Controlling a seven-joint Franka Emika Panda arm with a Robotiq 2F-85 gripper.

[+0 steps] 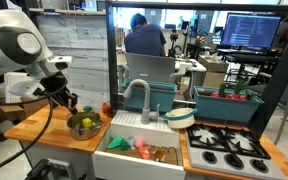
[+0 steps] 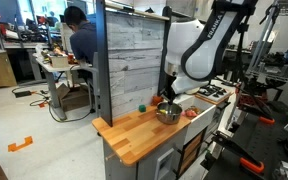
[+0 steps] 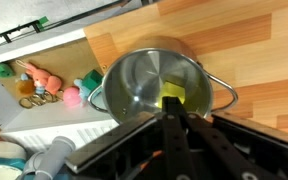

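A steel pot with two side handles sits upright on the wooden counter, left of the sink. Inside it lies a yellow block, seen from above in the wrist view. My gripper hangs above the pot's left side, clear of it. In the wrist view the gripper is shut, and nothing shows between its fingers. Its dark body hides the near part of the pot. Exterior view 2 also has the pot beneath the arm.
Right of the pot, the white sink contains several colourful toys. A grey faucet, a round pale-topped container and a stove stand farther right. A red-orange item is behind the pot. Bare wood surrounds the pot's other side.
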